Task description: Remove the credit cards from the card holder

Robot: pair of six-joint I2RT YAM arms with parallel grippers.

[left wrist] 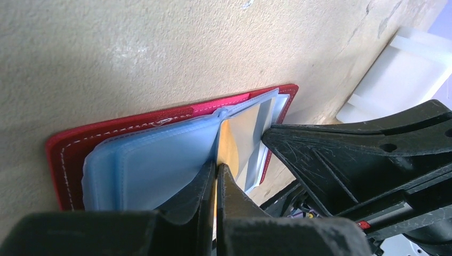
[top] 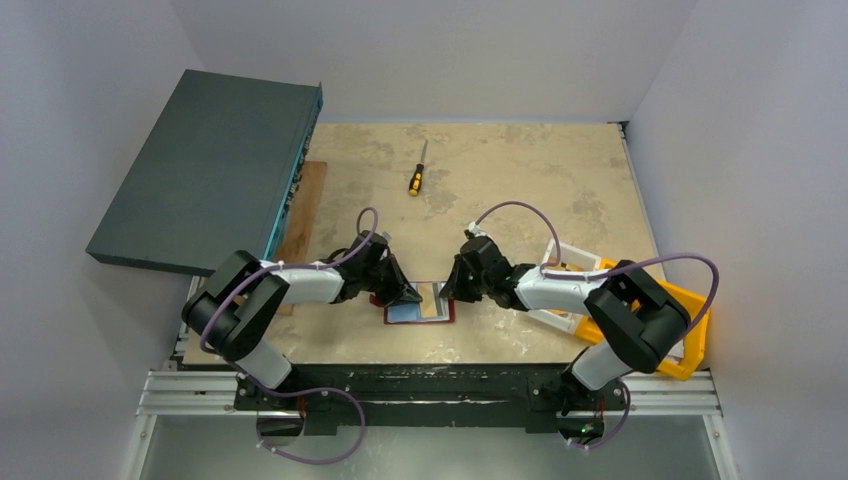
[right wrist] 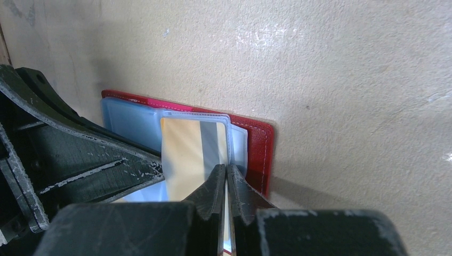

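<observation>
The card holder (top: 452,313) lies open on the table, a dark red cover with clear bluish sleeves (left wrist: 154,165). A cream card with a grey stripe (right wrist: 184,152) lies inside a clear sleeve. At the card's left edge, by the sleeve's mouth, my left gripper is shut with nothing visible between its fingers. On the holder's right side, the right gripper is shut, its tips touching the sleeve's outer edge; whether that thin edge is pinched cannot be told. Both grippers hide the holder's near part in the wrist views.
A screwdriver (top: 416,180) lies toward the back of the table. On the right stand a white tray (top: 572,254) and a yellow bin (top: 692,352). A large dark box (top: 205,165) occupies the left. Bare table surrounds the holder in front and behind.
</observation>
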